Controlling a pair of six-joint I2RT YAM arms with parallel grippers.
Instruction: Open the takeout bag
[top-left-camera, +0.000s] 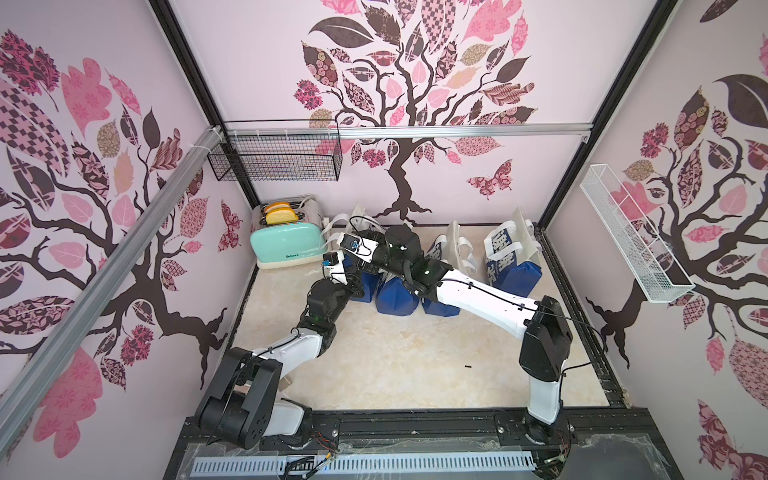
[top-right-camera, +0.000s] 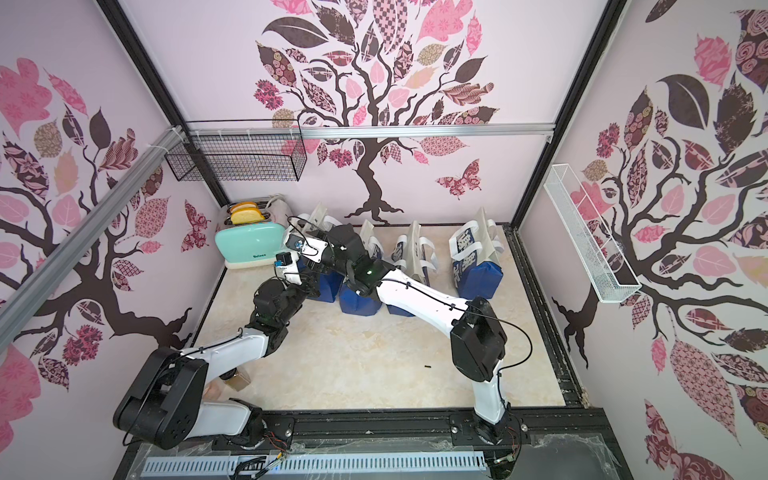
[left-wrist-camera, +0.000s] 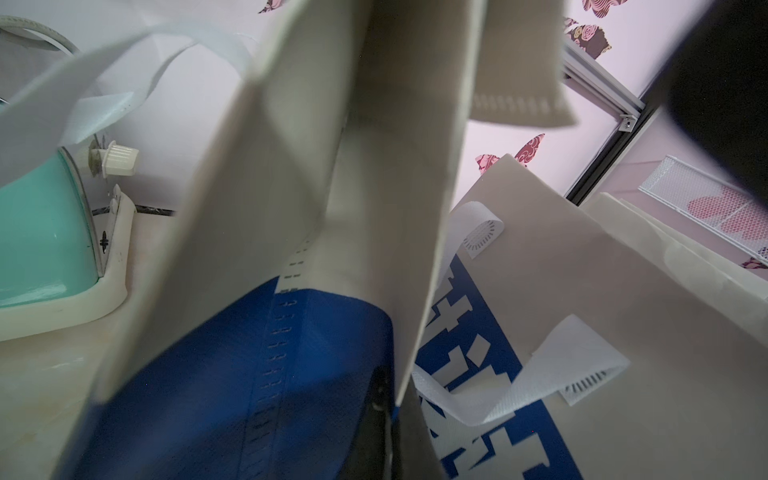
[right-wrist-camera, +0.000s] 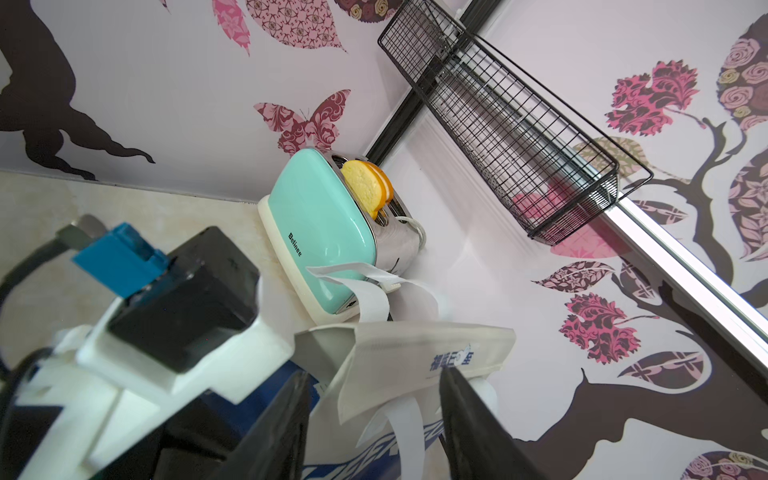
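Several blue-and-beige takeout bags with white handles stand along the back wall, one of them at the right (top-left-camera: 512, 272). My left gripper is shut low against the leftmost bag (left-wrist-camera: 240, 376), whose beige top rises above it; whether it pinches any of the fabric is unclear. In the right wrist view my right gripper is part open, its fingers either side of that bag's beige top flap (right-wrist-camera: 424, 344) and a white strap, which appear beyond the fingertips.
A mint toaster (top-left-camera: 280, 244) with bread stands at the back left. A black wire basket (top-left-camera: 276, 160) hangs above it, a white rack (top-left-camera: 632, 232) on the right wall. The front of the tabletop (top-left-camera: 416, 368) is mostly clear.
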